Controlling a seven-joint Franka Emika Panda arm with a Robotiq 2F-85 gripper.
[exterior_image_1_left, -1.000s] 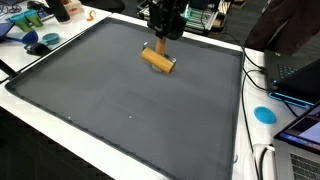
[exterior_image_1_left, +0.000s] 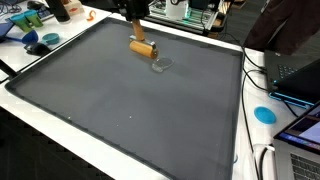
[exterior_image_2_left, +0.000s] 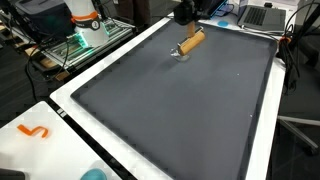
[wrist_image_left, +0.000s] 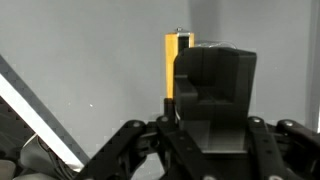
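A wooden mallet-like tool hangs upright by its orange handle (exterior_image_1_left: 138, 31) from my gripper (exterior_image_1_left: 134, 16), which is shut on it at the back of the board. The tool's light wooden cylindrical head (exterior_image_1_left: 143, 48) points down, low over the grey surface; whether it touches cannot be told. In exterior view 2 the head (exterior_image_2_left: 190, 43) appears tilted below the dark gripper (exterior_image_2_left: 189, 20). The wrist view shows part of the head (wrist_image_left: 172, 70) with a dark end, mostly covered by black gripper parts. Beside it lies a thin clear ring (exterior_image_1_left: 162, 64).
The grey board (exterior_image_1_left: 130, 110) is otherwise bare, with wide free room toward the front. A blue disc (exterior_image_1_left: 265, 115) and laptops (exterior_image_1_left: 300, 145) lie to the right. Bowls and utensils, including a blue bowl (exterior_image_1_left: 50, 39), stand at the far left.
My gripper and the wooden tool have moved left and toward the back in exterior view 1. The clear ring, partly covered by the head before, now shows beside it.
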